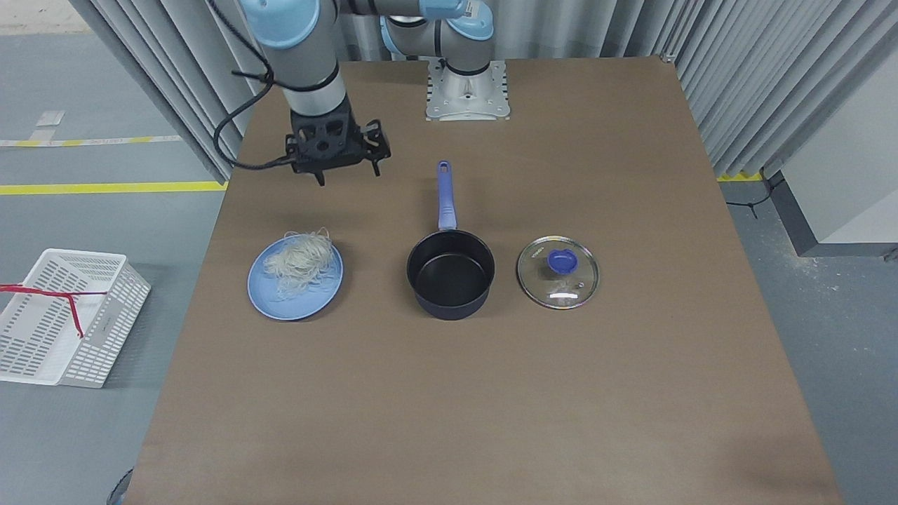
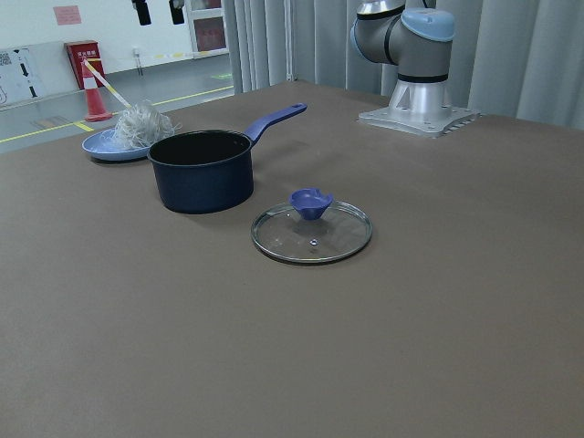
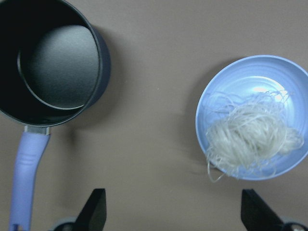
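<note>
My gripper hangs above the back left of the table, behind the blue plate, its fingers apart with nothing between them. On the plate lies a pile of pale noodles. A dark pot with a blue handle pointing to the back stands in the middle. Its glass lid with a blue knob lies separately to the right. In the wrist view the pot is on the left, the plate on the right, and the open fingers along the bottom edge.
The brown table is clear in front and around the three items. The robot's base is at the back edge. A white basket stands on the floor to the left.
</note>
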